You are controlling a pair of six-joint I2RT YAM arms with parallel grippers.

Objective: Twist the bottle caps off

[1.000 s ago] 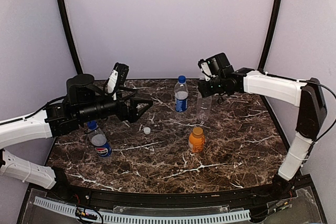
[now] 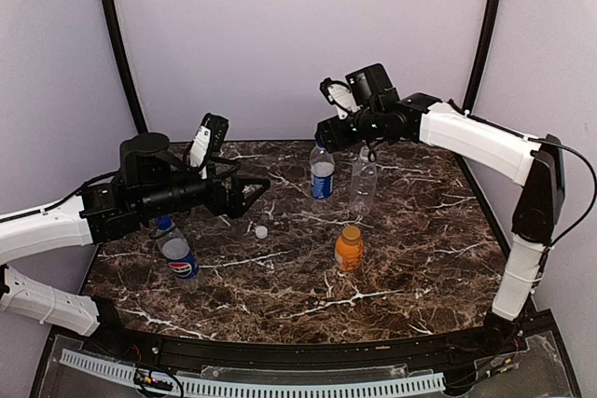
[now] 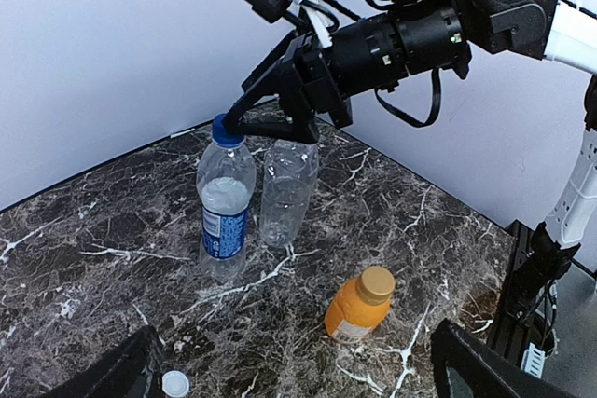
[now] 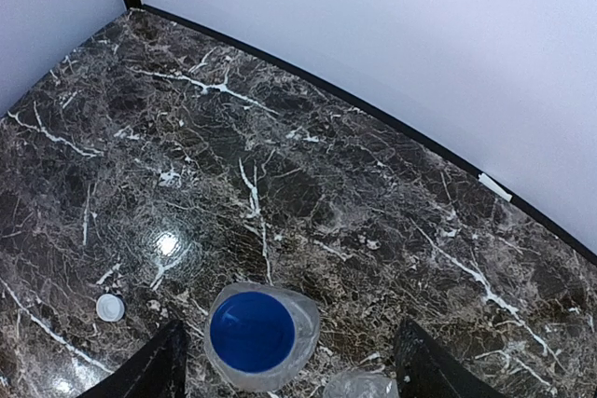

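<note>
My right gripper [image 2: 331, 132] hangs open over the blue-capped water bottle [image 2: 322, 174]; in the right wrist view its blue cap [image 4: 252, 331] sits between and beyond the open fingertips. A clear bottle [image 2: 363, 188] stands just right of it, its top without a visible coloured cap. An orange bottle [image 3: 357, 305] with a tan top stands nearer the front. My left gripper [image 2: 238, 195] is open above the left side, near a Pepsi bottle [image 2: 179, 258] with a blue cap, partly hidden by the arm. A small white cap [image 2: 261, 232] lies on the table.
The dark marble table [image 2: 420, 295] has free room at the front and front right. Pale walls stand at the back and both sides, close behind the bottles.
My right gripper rose from the clear bottle and moved left over the blue-capped water bottle. The left arm and the bottles look unmoved.
</note>
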